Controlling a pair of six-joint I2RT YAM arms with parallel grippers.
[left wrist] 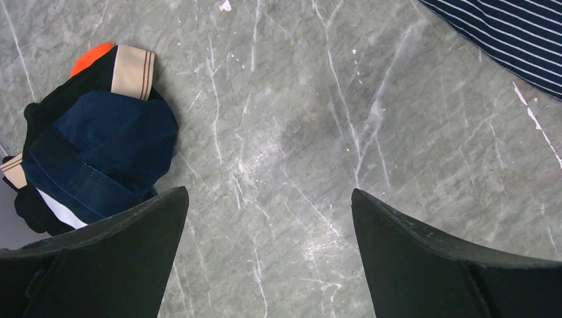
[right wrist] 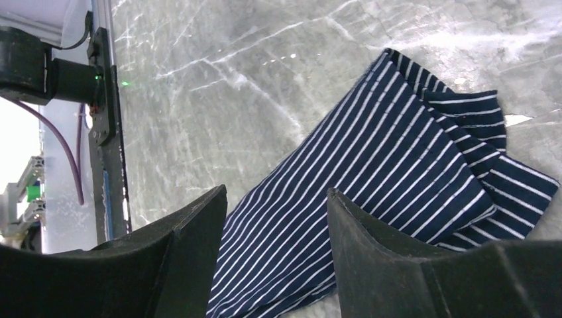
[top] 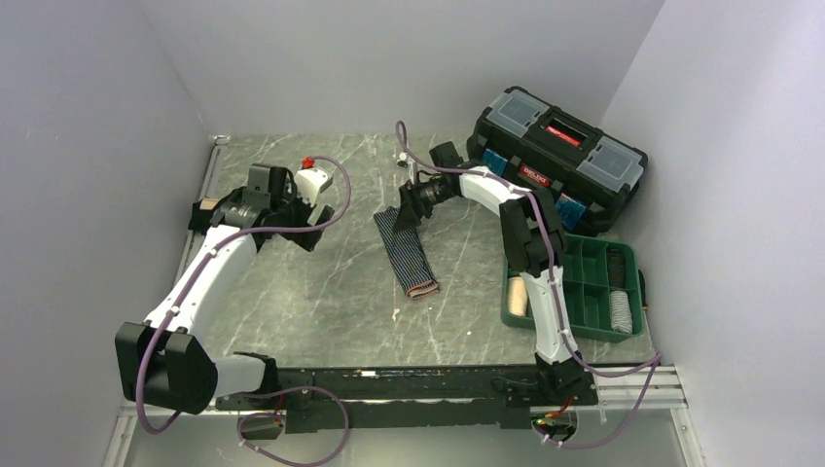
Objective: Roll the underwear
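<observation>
Folded into a long strip, the dark navy underwear [top: 407, 255] with thin white stripes lies on the marble table, its reddish waistband end toward the front. In the right wrist view the striped cloth [right wrist: 344, 172] runs beneath and past my fingers, its far end loosely layered. Over the strip's back end is my right gripper [top: 409, 222], its fingers apart; whether it touches the cloth cannot be told. My left gripper [top: 316, 229] stands open to the left of the strip, with bare table between its fingers. A corner of the underwear [left wrist: 517, 40] shows in the left wrist view.
A pile of dark clothes [left wrist: 99, 146] lies at the table's left edge. On the right stand a green divided box [top: 584, 277] holding rolled items and a black toolbox [top: 559, 151] behind it. The table's front middle is clear.
</observation>
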